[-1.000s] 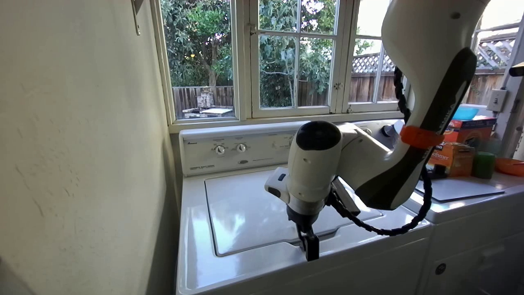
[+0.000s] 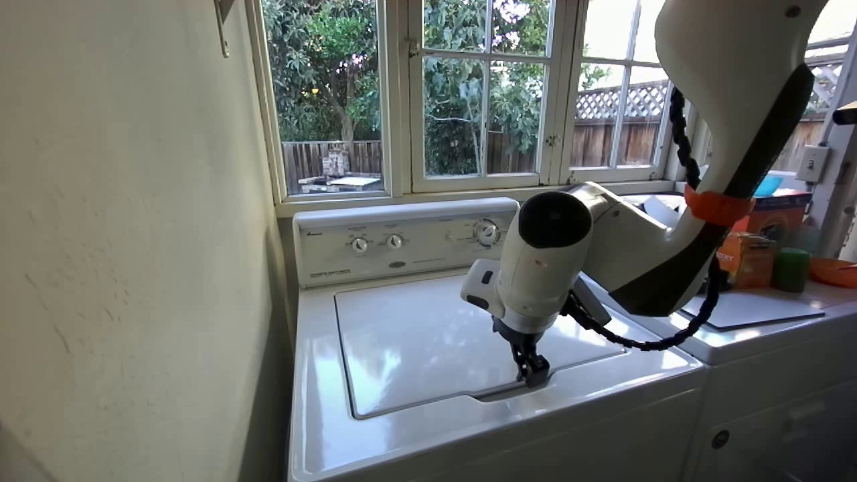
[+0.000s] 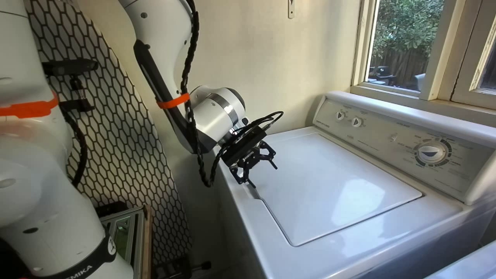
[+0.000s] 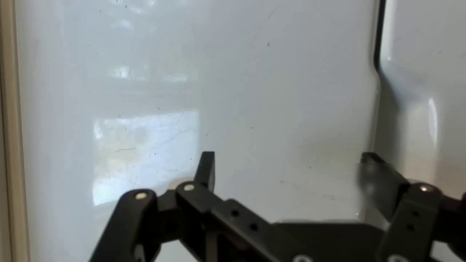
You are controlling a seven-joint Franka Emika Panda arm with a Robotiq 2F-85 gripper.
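Observation:
A white top-load washer has its flat lid (image 2: 434, 337) shut, with a dark seam around it. Along the lid's front edge is a scooped recess (image 4: 415, 126), seen at the right of the wrist view. My gripper (image 3: 264, 176) is over the lid's front part, close to that recess. In the wrist view the gripper stands open, its two fingers wide apart, with only the white lid surface showing between them. The right finger (image 4: 378, 179) lines up with the recess edge, the left one with the lid; whether either touches cannot be told.
The control panel (image 3: 409, 139) with its knobs runs along the washer's back. A bare wall (image 2: 136, 241) stands close on the left. A second appliance (image 2: 771, 345) adjoins on the right, bearing an orange box (image 2: 745, 261) and a green container (image 2: 791, 269). The lid carries no objects.
In exterior view 1 the arm and gripper have shifted right and up in the picture, from the washer's front edge toward the lid recess. The lid has stayed shut.

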